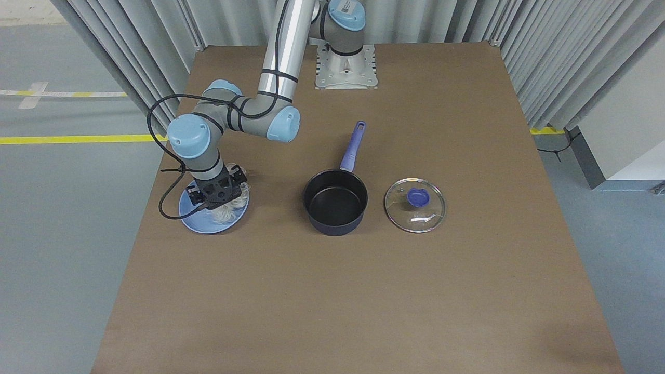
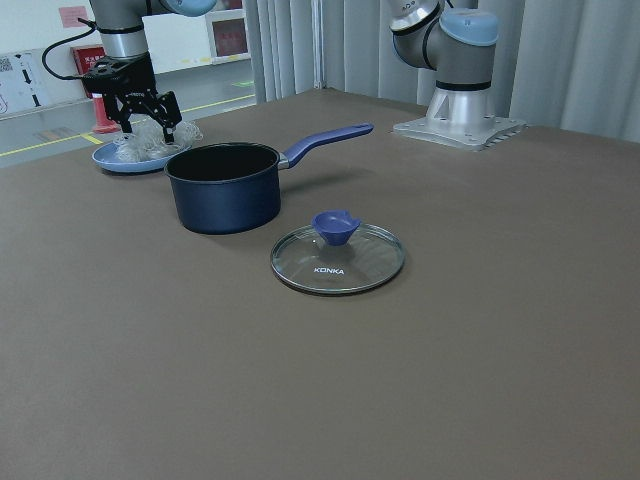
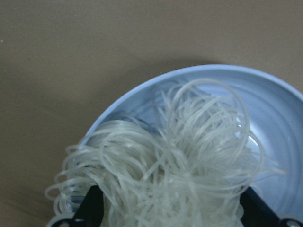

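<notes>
My gripper (image 2: 146, 112) is low over a blue plate (image 1: 212, 225) at the left of the table, down at a heap of white noodles (image 3: 170, 161). In the wrist view the noodles fill the lower middle between my two dark fingers, which stand apart at the bottom corners of the heap; whether they press on it I cannot tell. The plate's rim (image 3: 208, 71) shows behind the noodles.
A dark saucepan (image 1: 334, 205) with a blue handle stands right of the plate, and a glass lid (image 1: 414, 215) with a blue knob lies right of it. The front of the table is clear. The arm's base is at the back.
</notes>
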